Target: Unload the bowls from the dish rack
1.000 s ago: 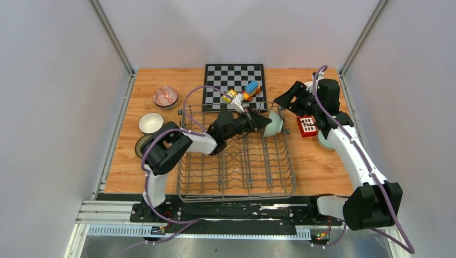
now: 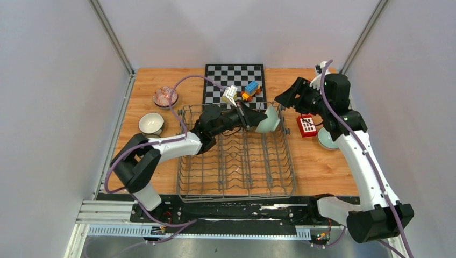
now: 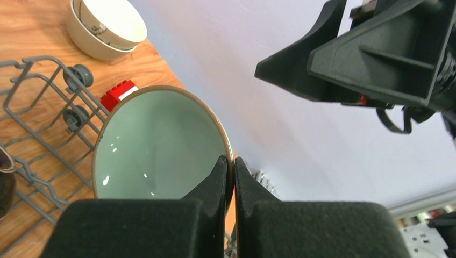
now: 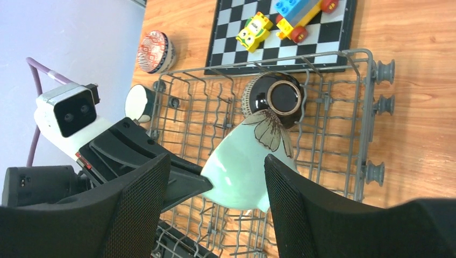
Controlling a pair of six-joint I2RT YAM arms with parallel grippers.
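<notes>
A mint-green bowl (image 2: 268, 121) hangs tilted over the rack's right rear part, with my left gripper (image 2: 263, 117) shut on its rim. In the left wrist view the brown edge of that bowl (image 3: 161, 142) passes between the fingertips; the right wrist view shows a dark flower on its outside. To the right, above the rack's rear corner, my right gripper (image 2: 280, 101) stands open, its fingers apart and empty. Below the held bowl, a dark ribbed bowl (image 4: 257, 88) sits in the wire dish rack (image 2: 236, 194).
On the table's left are a red-patterned bowl (image 2: 165, 95) and a white bowl (image 2: 151, 123). At the right lie a red block (image 2: 307, 127) and another mint bowl (image 2: 326, 141). Behind the rack, a checkered board (image 2: 235, 72) carries toy bricks (image 2: 251, 87).
The left gripper and its bowl have shifted a little left, and the bowl's tilt differs. The left elbow has swung outward to the left. My right arm has moved slightly right.
</notes>
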